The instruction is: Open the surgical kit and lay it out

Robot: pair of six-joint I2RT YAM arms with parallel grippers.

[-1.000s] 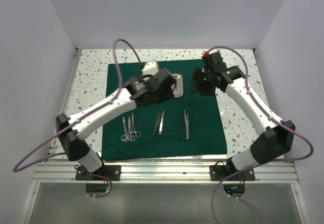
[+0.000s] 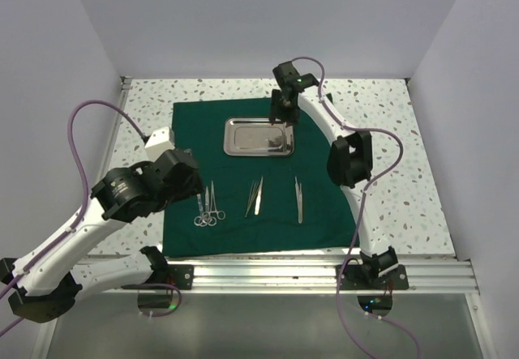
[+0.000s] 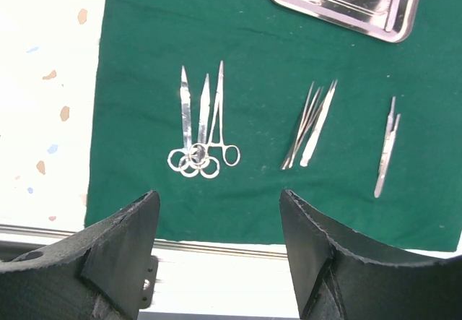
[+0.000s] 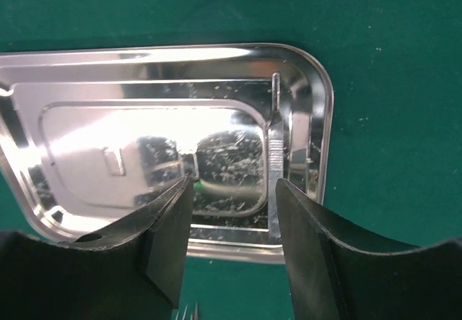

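My right gripper (image 2: 284,116) hovers over the right end of the metal tray (image 2: 247,136), fingers apart either side of a slim metal instrument (image 4: 276,146) lying in it. My left gripper (image 2: 182,182) is at the left above the cloth, open and empty. Below it lie several scissor-like instruments (image 3: 185,118). Tweezers (image 3: 303,128) and a pale-handled instrument (image 3: 317,125) lie in the centre, and another slender pair of instruments (image 3: 386,150) lies to the right.
A green cloth (image 2: 259,237) covers most of the speckled table (image 2: 396,164), with bare cloth between the groups and along the front. Walls enclose the back and sides.
My left arm has swung from over the tray down to the left. My right gripper has moved from the right to over the tray's right end.
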